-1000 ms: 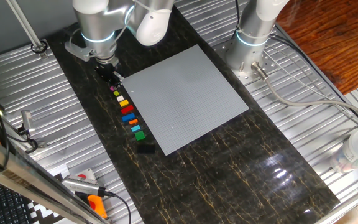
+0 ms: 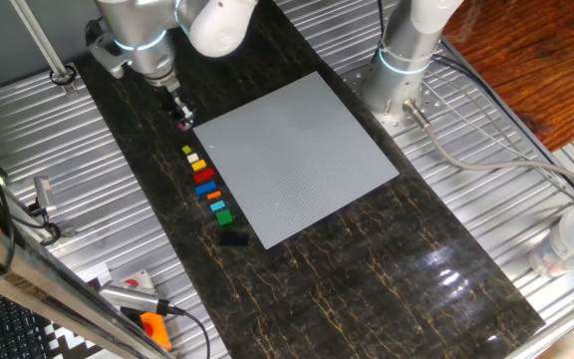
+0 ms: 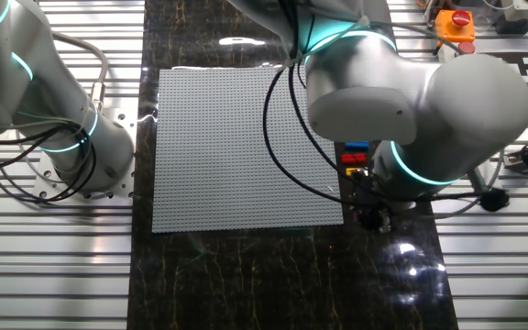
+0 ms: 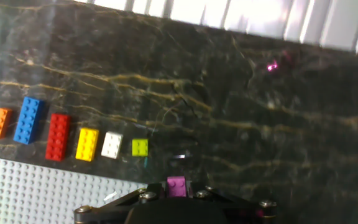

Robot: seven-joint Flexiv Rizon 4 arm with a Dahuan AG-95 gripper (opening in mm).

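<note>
A small purple brick point(image 4: 176, 185) sits between the fingers of my gripper point(image 2: 185, 123), which is shut on it. In the wrist view its studs face the camera. The gripper is beyond the lime end of a brick row, close to a corner of the grey baseplate point(image 2: 297, 160). That row runs along the plate's edge: lime brick point(image 4: 140, 147), white brick point(image 4: 111, 145), yellow brick point(image 4: 87, 144), red brick point(image 4: 58, 137), blue brick point(image 4: 27, 121), orange brick point(image 4: 1, 123), light blue brick point(image 2: 217, 206), green brick point(image 2: 224, 217) and black brick point(image 2: 233, 239). The baseplate looks bare.
Dark marbled board point(image 2: 337, 289) surrounds the baseplate, with free room at its front. The base of my arm point(image 2: 397, 80) stands on the far side of the plate. In exterior view 2, cables point(image 3: 287, 156) and the arm hide part of the brick row.
My gripper has shifted a short way toward the back, away from the lime brick, carrying the purple brick. The row and baseplate have stayed in place.
</note>
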